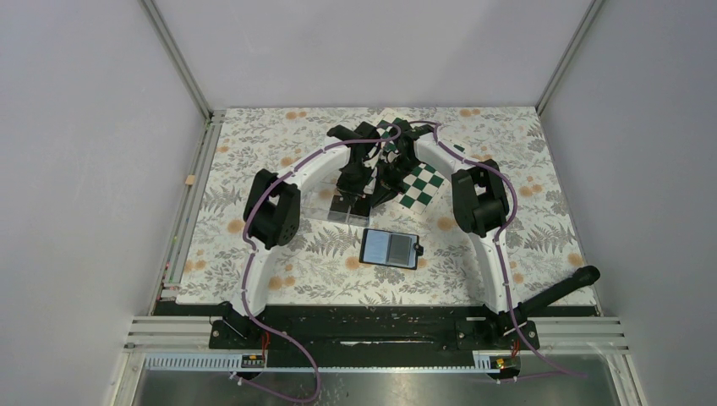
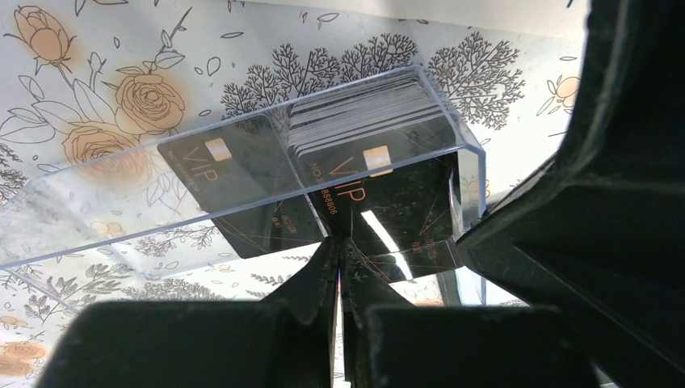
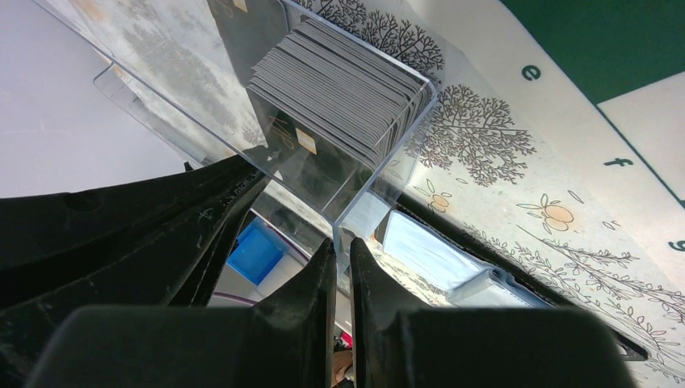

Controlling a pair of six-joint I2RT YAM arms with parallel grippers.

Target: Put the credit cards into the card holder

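Note:
Black VIP cards [image 2: 380, 214] stand stacked in the right compartment of a clear box [image 2: 105, 241]; another black card [image 2: 218, 166] leans in the compartment beside it. At the stack's front card, near its left edge, my left gripper is shut with nothing visible between its fingers. The right gripper is shut on the corner wall of the clear box, as the right wrist view shows. An open card holder [image 1: 389, 249] lies flat on the table in front of the box, clear of both grippers.
A green-and-white checkered board [image 1: 423, 186] lies behind and to the right of the box. Both grippers are close together at the box. Floral table [image 1: 321, 283] around the holder is free.

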